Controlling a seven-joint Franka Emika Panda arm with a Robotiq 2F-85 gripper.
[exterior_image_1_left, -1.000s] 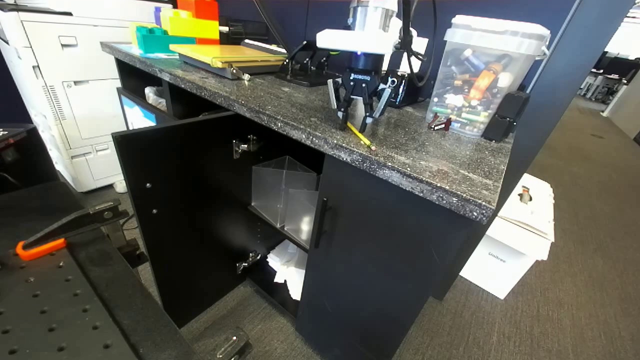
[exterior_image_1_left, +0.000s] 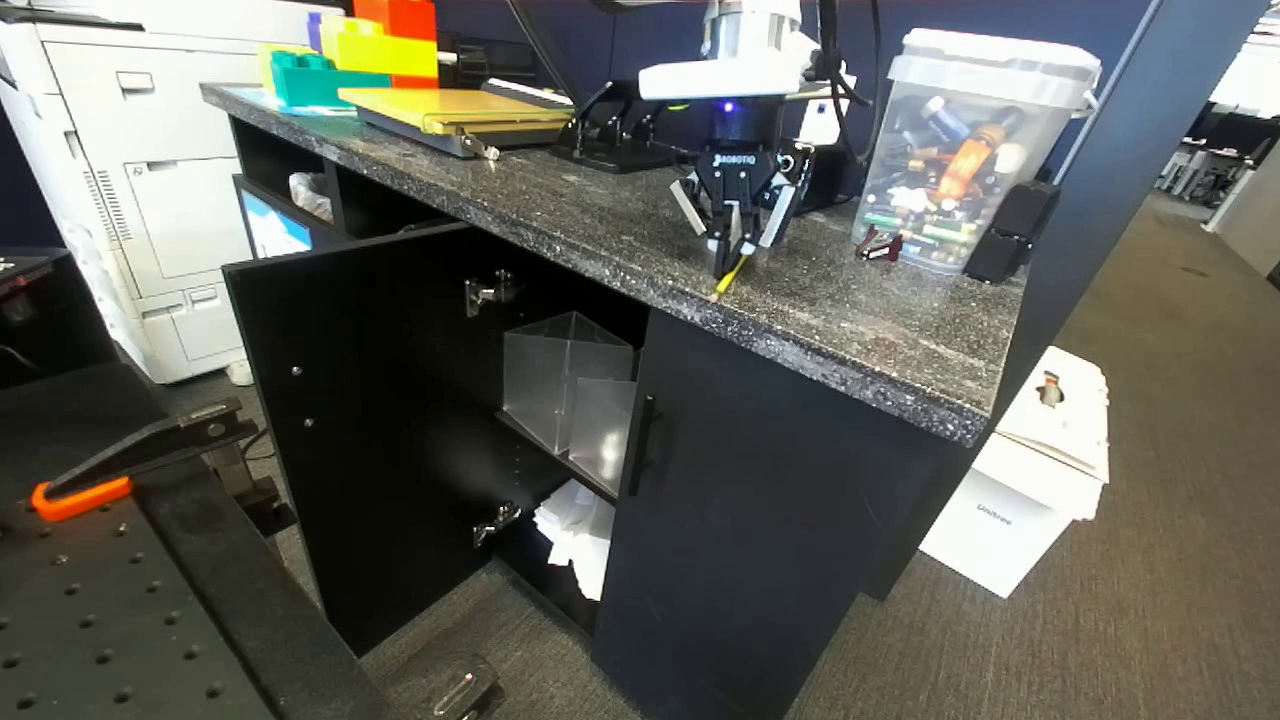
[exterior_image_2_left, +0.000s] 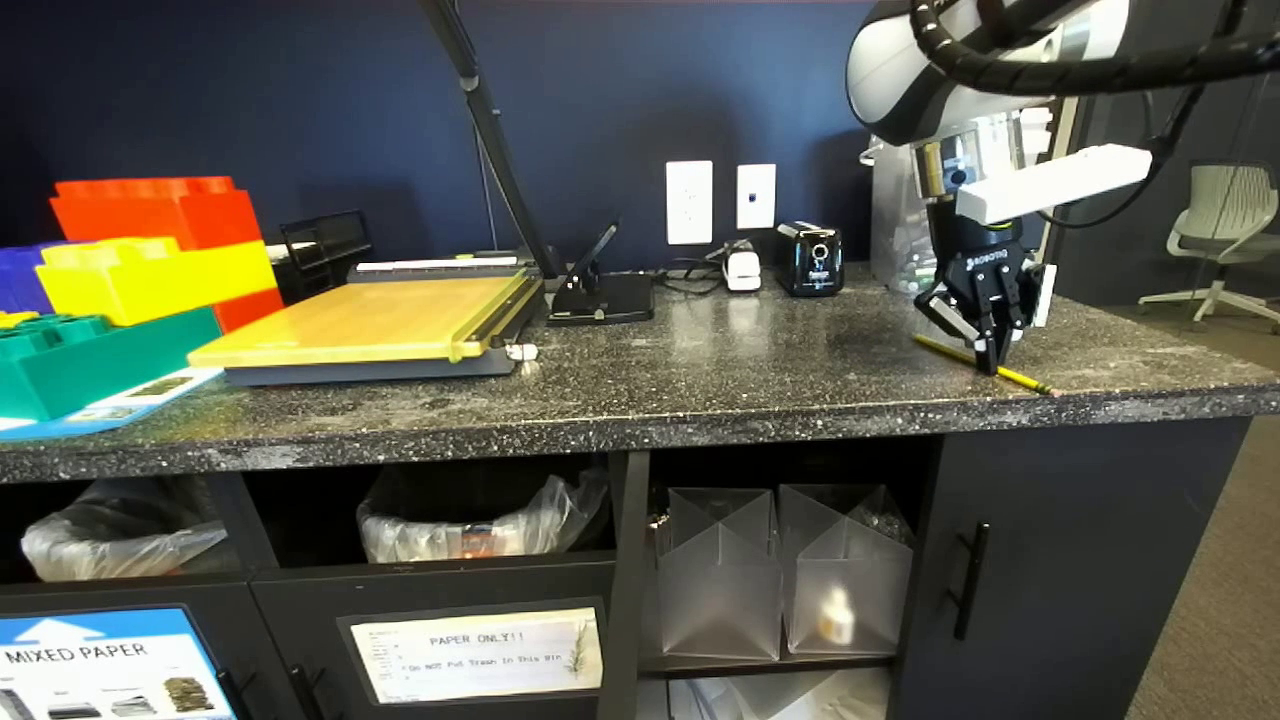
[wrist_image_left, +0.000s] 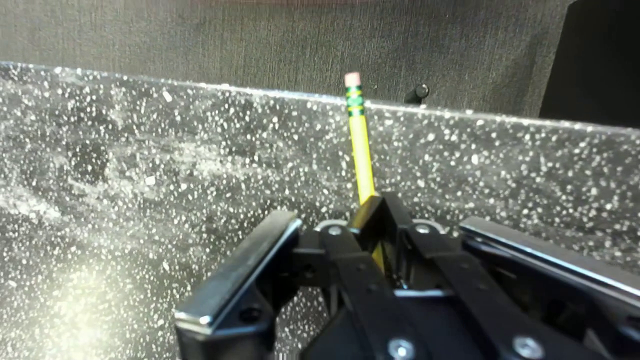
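Observation:
A yellow pencil (wrist_image_left: 361, 150) with a green band and pink eraser runs between my gripper's fingertips, its eraser end at the counter's front edge in the wrist view. My gripper is shut on the pencil, pointing down close to the counter top. In the first exterior view the gripper (exterior_image_1_left: 723, 266) is near the front edge, with the pencil's eraser end (exterior_image_1_left: 727, 283) showing below it. From the second exterior view, the pencil (exterior_image_2_left: 1023, 380) sticks out on both sides of the gripper (exterior_image_2_left: 991, 366). Its far tip is hidden in the wrist view.
A black pencil sharpener (exterior_image_2_left: 815, 262) stands by the wall. Behind the gripper is a clear bucket (exterior_image_1_left: 974, 156) of odds and ends. A paper trimmer (exterior_image_2_left: 384, 318) and large toy bricks (exterior_image_2_left: 156, 246) occupy the left. The cupboard door (exterior_image_1_left: 360, 420) below hangs open.
The gripper's fingers have closed around the pencil. The pencil has turned, its eraser end swinging left in the first exterior view, and the gripper has shifted slightly right.

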